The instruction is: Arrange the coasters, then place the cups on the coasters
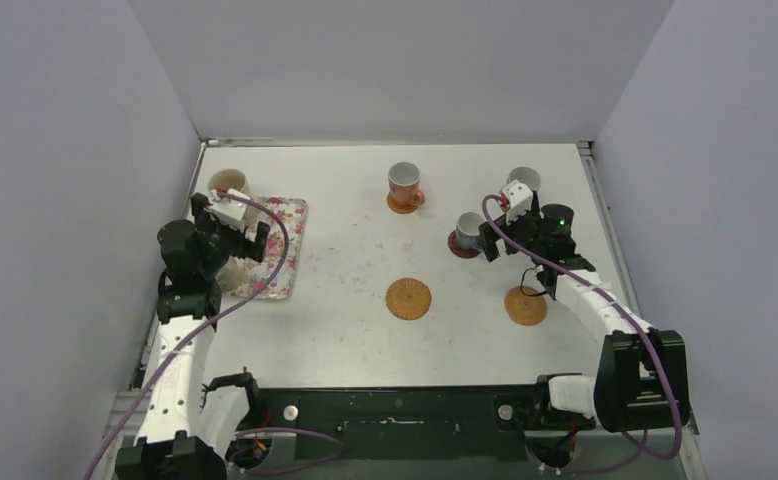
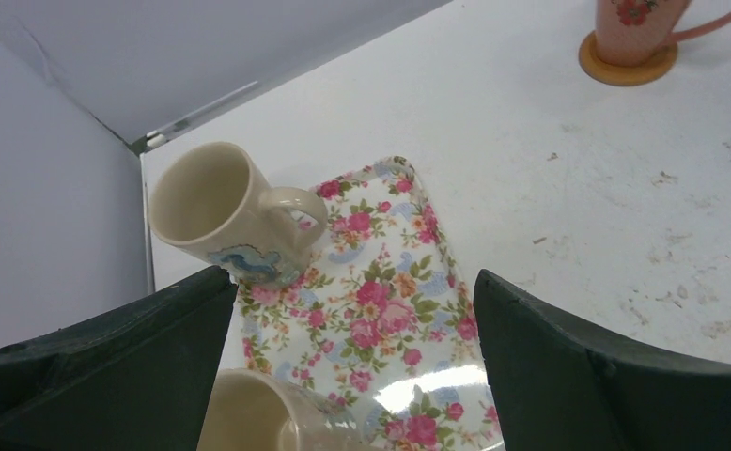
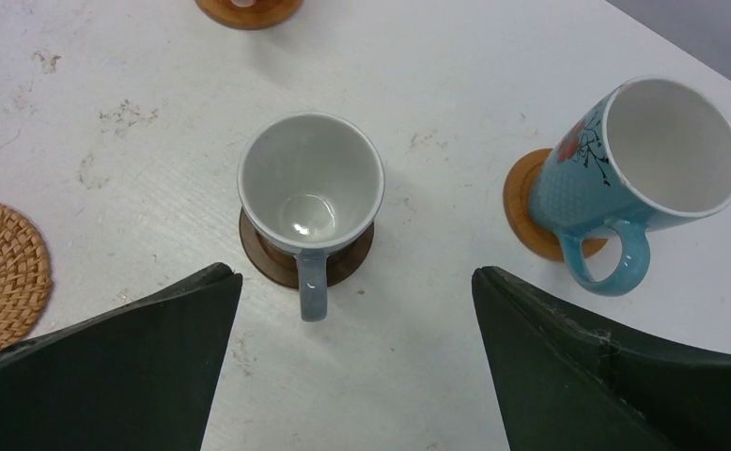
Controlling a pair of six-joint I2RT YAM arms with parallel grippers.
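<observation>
A grey cup (image 3: 311, 178) stands upright on a dark brown coaster (image 3: 354, 259), its handle towards my right gripper. That gripper is open and apart from the cup, nothing between its fingers. On a floral tray (image 2: 381, 310) are two cream cups: the far cup (image 2: 240, 216) rests on its far left part, and the near cup (image 2: 258, 413) is partly cut off at the bottom of the left wrist view. My left gripper hangs open over the tray, holding nothing. Two wicker coasters, the middle one (image 1: 408, 299) and the right one (image 1: 525, 306), lie bare.
A pink cup (image 1: 404, 182) stands on a coaster at the back middle. In the right wrist view a blue cup (image 3: 568, 193) sits on another coaster (image 3: 521, 209) at the right. The table's middle and front are largely clear.
</observation>
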